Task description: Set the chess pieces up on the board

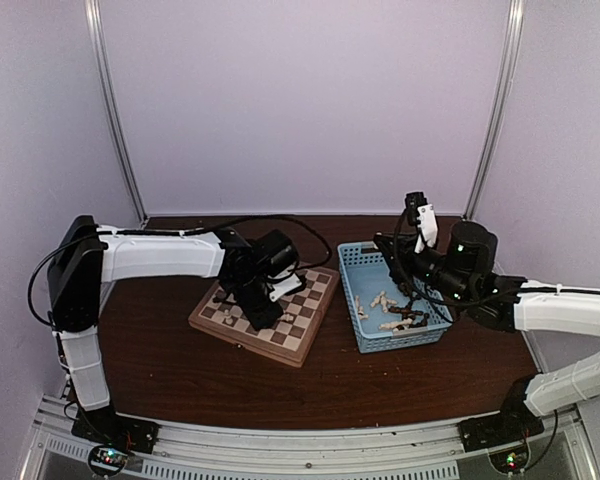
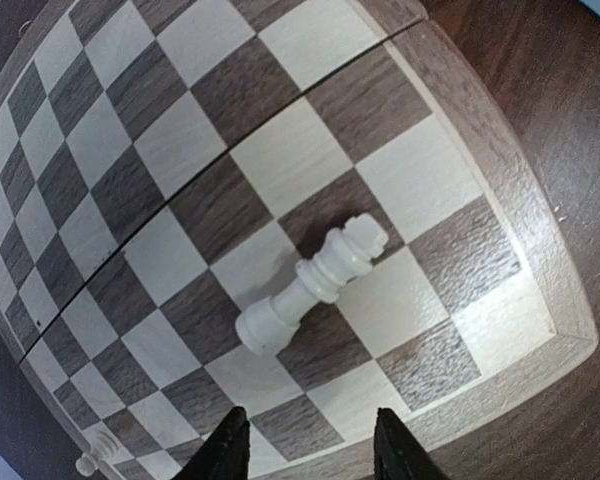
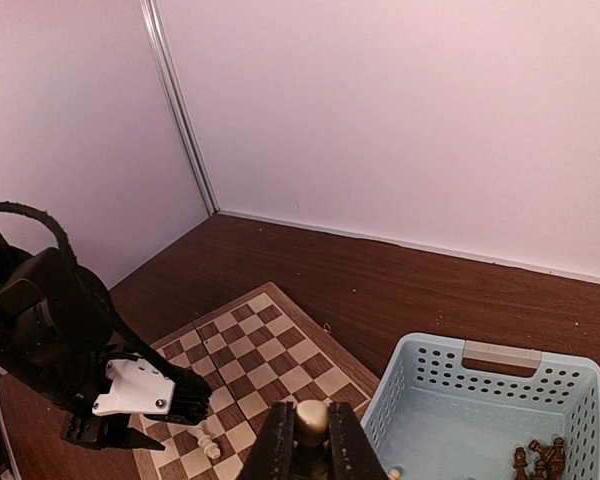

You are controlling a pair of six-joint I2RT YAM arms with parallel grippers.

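Observation:
The white king [image 2: 302, 295] lies on its side across several squares of the chess board [image 2: 460, 340] in the left wrist view. Above the board hovers my left gripper, open and empty, its fingertips apart from the king. In the right wrist view the tipped king [image 3: 208, 443] shows near the board's front part. My right gripper is shut on a pale chess piece [image 3: 312, 422], whose round end sticks up between the fingers; its type is unclear. Another white piece [image 2: 98, 450] stands near the board's far-left edge, partly cut off.
A blue basket [image 1: 382, 343] to the right of the board holds several pale pieces [image 1: 383, 300] and dark pieces [image 3: 542, 455]. The right arm hangs over the basket, the left arm over the board. Bare table [image 1: 270, 385] lies in front.

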